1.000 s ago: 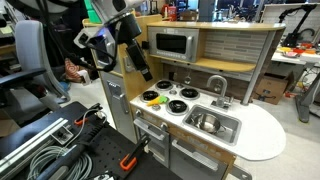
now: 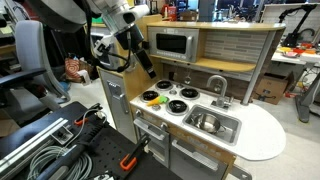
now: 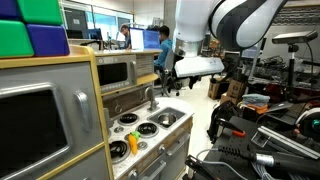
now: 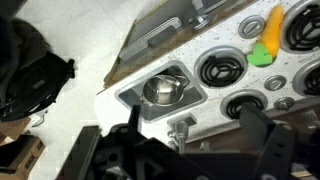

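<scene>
My gripper is open above the toy kitchen counter, its two dark fingers well apart and nothing between them. An orange, carrot-like piece (image 4: pixel 273 27) and a green piece (image 4: pixel 261 56) lie close together among the burners in the wrist view. The same small colourful items (image 2: pixel 153 97) rest on the stove's left part in the first exterior view. Inside the sink (image 4: pixel 127 96) sits a round metal pot (image 4: pixel 160 92). In the first exterior view the arm reaches in from the upper left, clear of the counter.
A faucet (image 2: pixel 219 88) rises behind the sink. The microwave (image 2: pixel 172 43) and shelf (image 2: pixel 225 67) stand at the back. A large toaster oven (image 3: pixel 50 125) fills the left of the second exterior view. White counter lies bare around the sink.
The arm has shifted slightly over the last second, with the gripper still over the left side of the counter. The items on the stove and in the sink look unmoved.
</scene>
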